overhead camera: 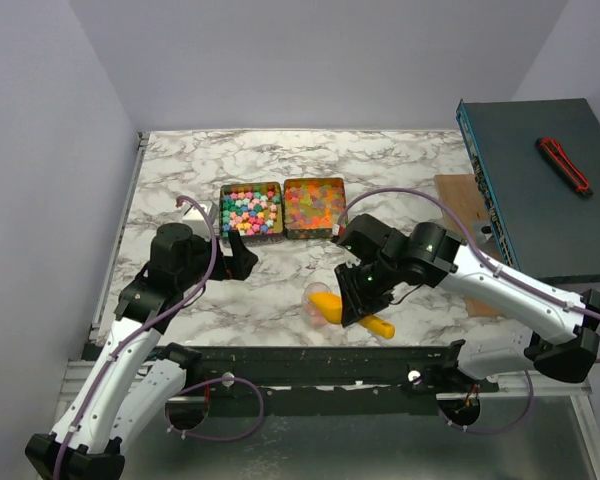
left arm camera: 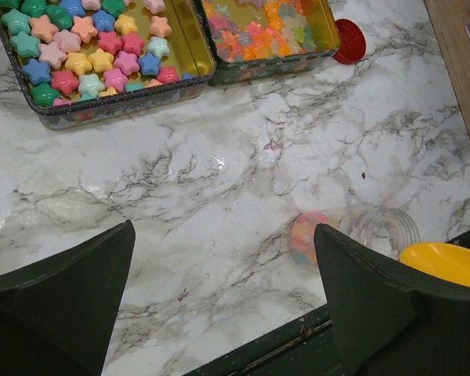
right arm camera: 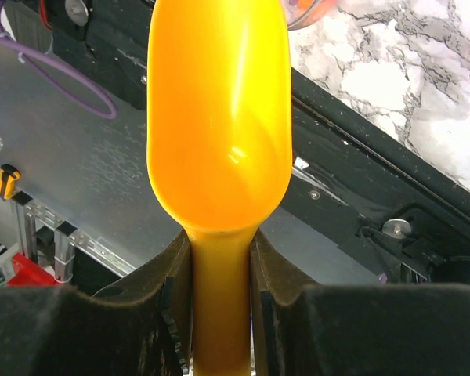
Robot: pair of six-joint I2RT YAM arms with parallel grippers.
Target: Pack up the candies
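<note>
My right gripper (overhead camera: 354, 307) is shut on the handle of a yellow scoop (right arm camera: 219, 110), whose bowl looks empty in the right wrist view. Just left of the bowl, near the table's front edge, is a clear jar (left arm camera: 380, 229) with some pink and orange candies (left arm camera: 309, 233) showing at its far end. Two tins stand at the back: one with glossy star candies (overhead camera: 251, 209), the other with translucent gummy candies (overhead camera: 314, 204). Over the left part of the table my left gripper hangs open with nothing between its fingers.
A red lid (left arm camera: 350, 41) lies right of the gummy tin. Farther right are a wooden board (overhead camera: 460, 200) and a dark box (overhead camera: 550, 180) with a red cutter (overhead camera: 564, 166) on it. Marble between the tins and front edge is mostly clear.
</note>
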